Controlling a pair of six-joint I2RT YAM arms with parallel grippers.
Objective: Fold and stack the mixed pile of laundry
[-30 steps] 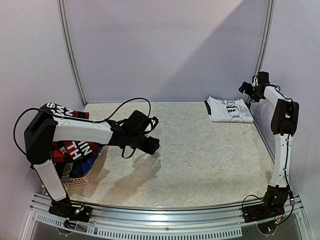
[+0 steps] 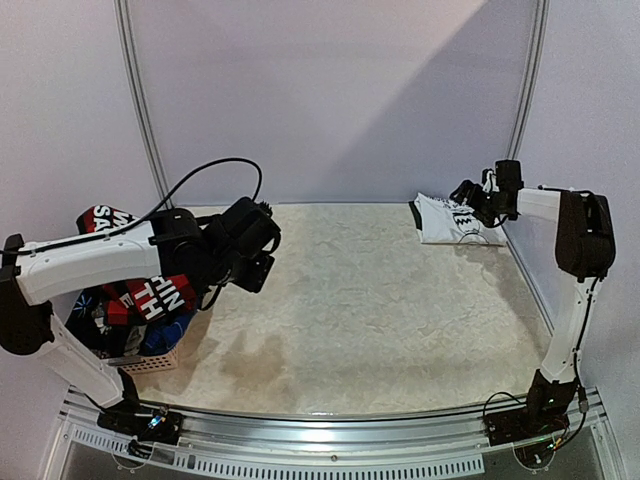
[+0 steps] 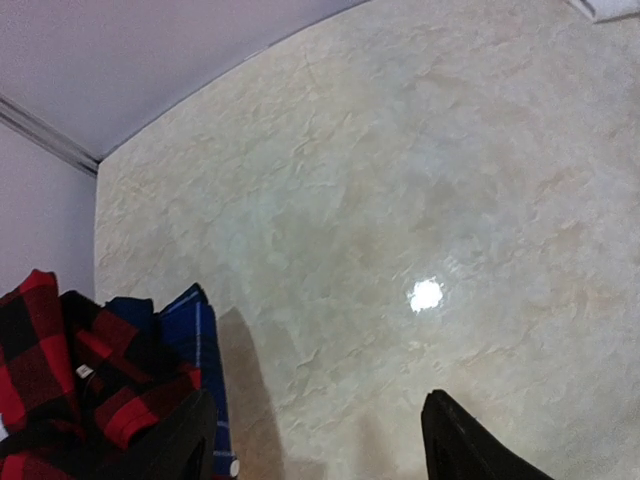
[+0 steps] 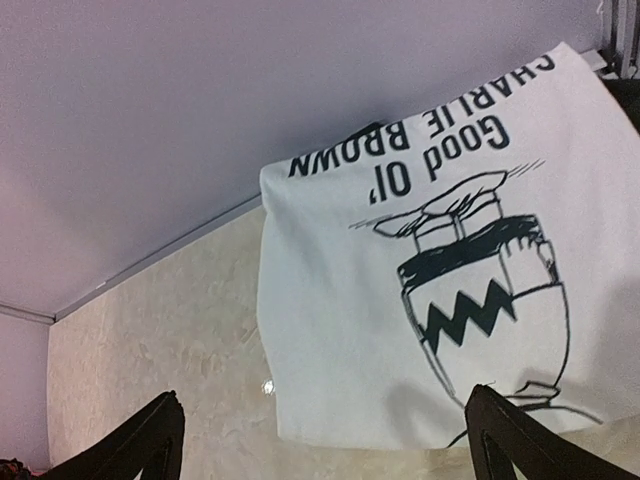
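A folded white shirt with a cartoon print (image 4: 330, 300) lies flat in the far right corner, on top of something dark that peeks out at its edge. Over it hovers my right gripper, open and empty, its fingers wide apart. At the left, a heap of mixed laundry (image 2: 160, 298) fills the basket (image 2: 155, 364), with red-and-black checked cloth (image 3: 130, 390) and blue cloth (image 3: 195, 335) on the side that shows in the left wrist view. My left gripper is above the table just right of the basket, open, with nothing between its fingers.
The middle of the table (image 2: 370, 310) is bare. Walls close in the back and both sides, the back wall (image 2: 330, 110) running right behind the folded shirt. The left arm covers part of the basket in the top view.
The right gripper has come left from the corner, over the folded shirt. Both stayed open.
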